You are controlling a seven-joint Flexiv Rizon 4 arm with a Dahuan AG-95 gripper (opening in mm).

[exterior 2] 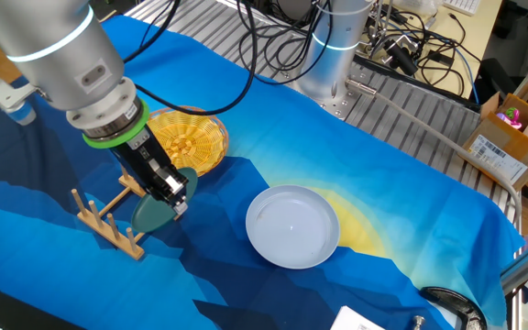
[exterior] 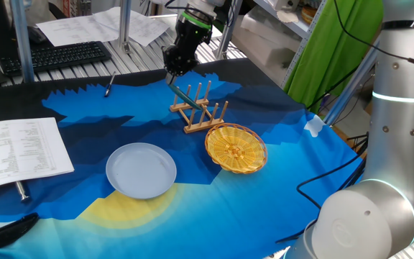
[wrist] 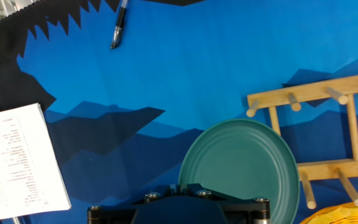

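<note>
A dark green plate [exterior: 185, 97] hangs tilted at the wooden rack [exterior: 205, 126], its upper edge at my gripper [exterior: 171, 78]. The gripper appears shut on that edge. In the wrist view the plate [wrist: 244, 165] shows its round face just beyond the gripper, left of the rack [wrist: 322, 168] and partly overlapping it. The second exterior view has the plate [exterior 2: 154, 213] beside the rack's pegs, partly covered by the gripper [exterior 2: 180, 209]. Whether the plate touches the rack cannot be told.
A yellow wicker basket [exterior: 236, 148] lies close to the rack. A light grey-blue plate [exterior: 141, 170] rests flat on the blue cloth. Papers [exterior: 21, 157] lie at the left, a pen [exterior: 110, 85] farther back. Cloth between papers and rack is clear.
</note>
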